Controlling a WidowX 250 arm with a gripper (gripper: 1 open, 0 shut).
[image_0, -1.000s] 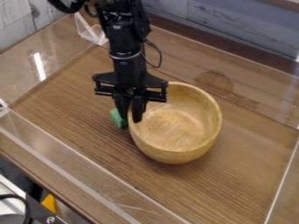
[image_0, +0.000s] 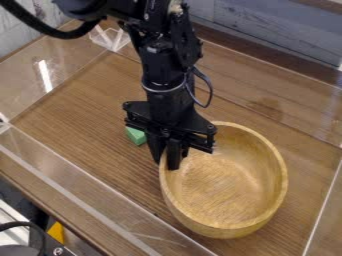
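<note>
My black gripper (image_0: 171, 146) is shut on the rim of a large tan oval bowl (image_0: 230, 190) in the middle right of the camera view. The bowl sits to the lower right of the gripper, its near part low in the frame. A small green object (image_0: 135, 134) lies just left of the gripper, partly hidden behind it.
The wooden surface (image_0: 74, 130) is mostly clear on the left and at the back right. A yellow item (image_0: 55, 231) and black cables show at the lower left edge.
The gripper and bowl have moved toward the camera, down in the frame, with the bowl held at its rim.
</note>
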